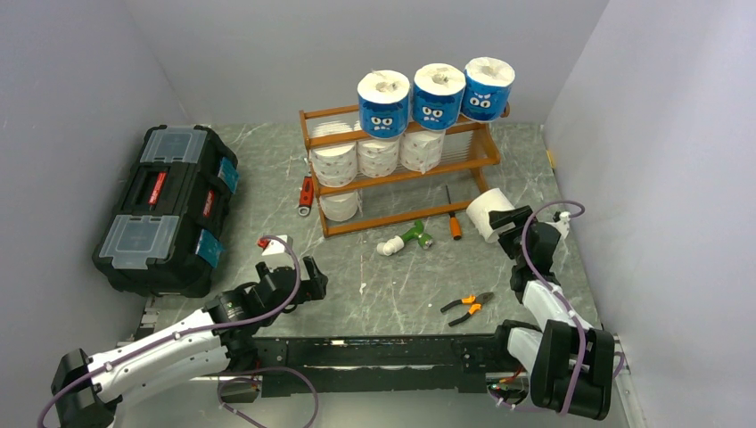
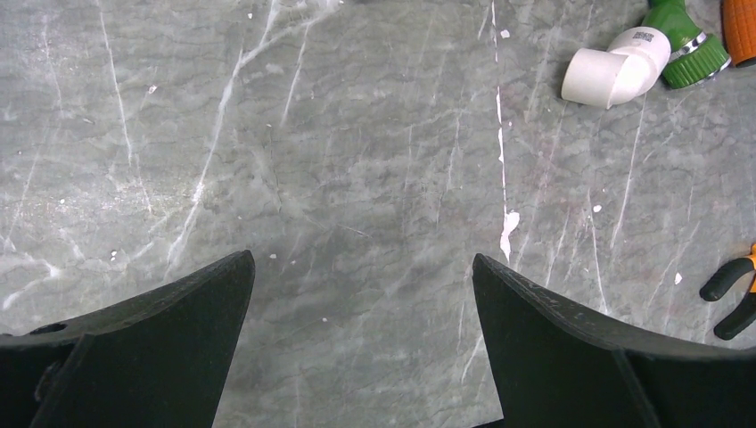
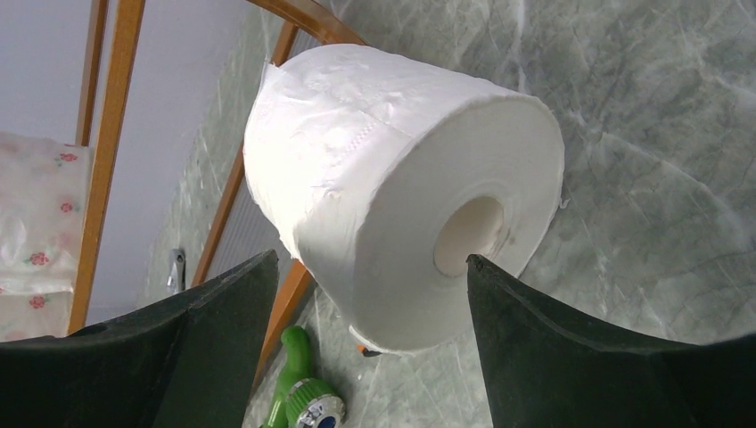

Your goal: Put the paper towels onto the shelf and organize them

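A white paper roll point(image 1: 486, 212) lies on its side on the table, just right of the wooden shelf point(image 1: 374, 219). In the right wrist view the roll point(image 3: 357, 134) shows its hollow end toward me. My right gripper is part open at that end, its fingers spread with nothing gripped between them. Blue-wrapped rolls point(image 1: 439, 94) stand on the shelf's top tier, patterned white rolls point(image 1: 378, 159) on the middle one, and a single white roll point(image 1: 340, 206) at the bottom left. Over bare table, my left gripper is open and empty.
In front of the shelf lie a green and white pipe fitting point(image 1: 406, 238) and an orange screwdriver point(image 1: 456, 226). Pliers point(image 1: 467, 308) rest nearer the front edge. A black toolbox point(image 1: 167, 209) fills the left side; walls bound both sides.
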